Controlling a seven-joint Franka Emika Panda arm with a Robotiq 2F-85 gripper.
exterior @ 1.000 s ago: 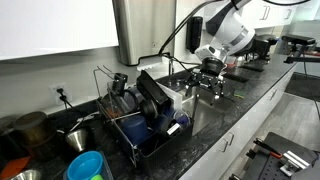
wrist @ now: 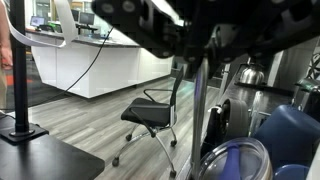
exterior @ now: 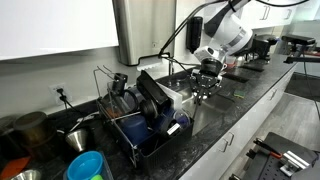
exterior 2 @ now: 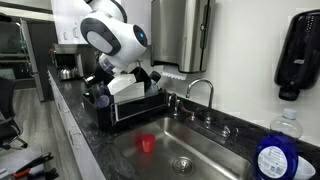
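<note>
In the wrist view my gripper is a dark blur along the top, its fingers closed on a narrow grey strip (wrist: pixel 198 115). The strip hangs downward past the edge of the rack area. It looks like a long thin utensil or handle, but what it is cannot be told. In exterior view 1 the white arm (exterior: pixel 212 35) reaches over the counter beside the dish rack (exterior: pixel 165 145). In exterior view 2 the arm (exterior 2: pixel 115 42) hides the gripper.
Dark pans (exterior: pixel 152 92) stand in the rack. A blue cup (wrist: pixel 290 132) and a clear round container (wrist: pixel 236 160) sit close to the strip. A red cup (exterior 2: pixel 148 143) rests in the sink (exterior 2: pixel 180 145). A blue pot (exterior: pixel 86 165) stands at the left.
The arm shifts only slightly in exterior view 1; the rack and its contents look the same.
</note>
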